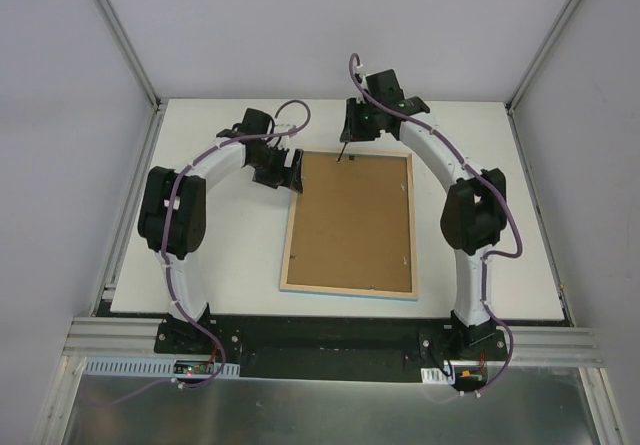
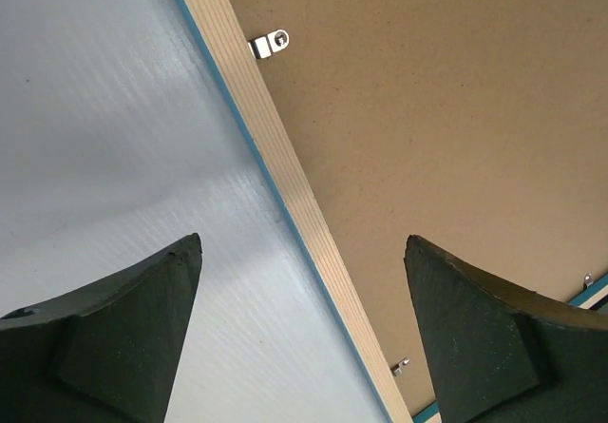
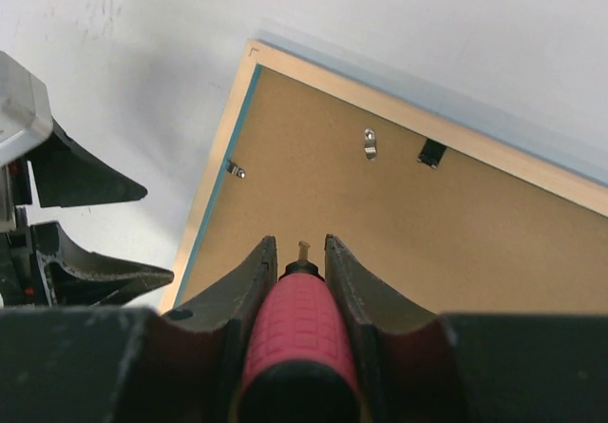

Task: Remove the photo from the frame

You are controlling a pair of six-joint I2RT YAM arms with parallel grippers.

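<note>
The wooden frame (image 1: 285, 255) lies back-up on the white table, its brown backing board (image 1: 350, 225) held by small metal tabs, such as one (image 2: 269, 44) on the left rail and another (image 3: 370, 144) near the top rail. A black piece (image 3: 431, 153) sits by the top rail. My left gripper (image 1: 292, 170) hovers open over the frame's upper left, nothing between its fingers. My right gripper (image 1: 346, 135) is shut on a red-handled screwdriver (image 3: 298, 337), whose thin shaft points down at the board near the top rail.
Both arms reach over the frame's back end from either side, with a small space between the grippers. The table is clear to the left and right of the frame. Walls border the table at the back and sides.
</note>
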